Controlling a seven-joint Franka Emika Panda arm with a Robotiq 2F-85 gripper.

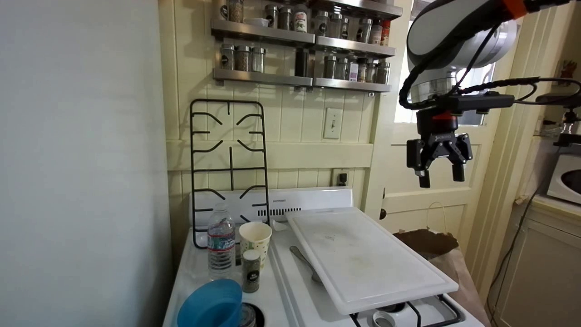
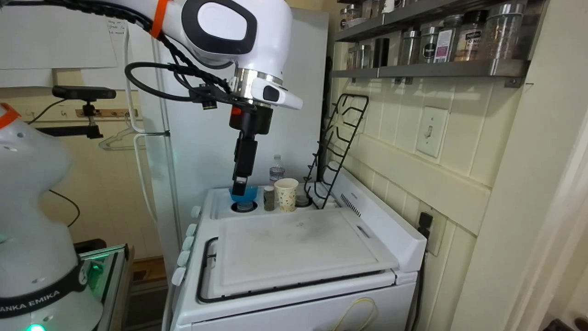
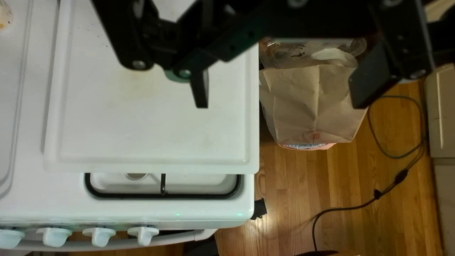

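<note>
My gripper (image 1: 441, 179) hangs open in the air, its fingers spread with nothing between them. In the wrist view the right side of the white cutting board (image 3: 149, 115) and a brown paper bag (image 3: 313, 102) lie below it. On the left part of the stove stand a clear water bottle (image 1: 221, 242), a patterned paper cup (image 1: 255, 239), a spice jar (image 1: 251, 270) and a blue bowl (image 1: 209, 305). The bowl is tilted, resting on a stove burner. A spoon (image 1: 305, 261) lies beside the board, partly under its edge.
A black burner grate (image 1: 229, 170) leans upright against the wall. Shelves (image 1: 261, 33) of spice jars run above the stove. Bare wooden floor (image 3: 290, 183) and a cable (image 3: 341, 209) lie right of the stove. The board's top is clear.
</note>
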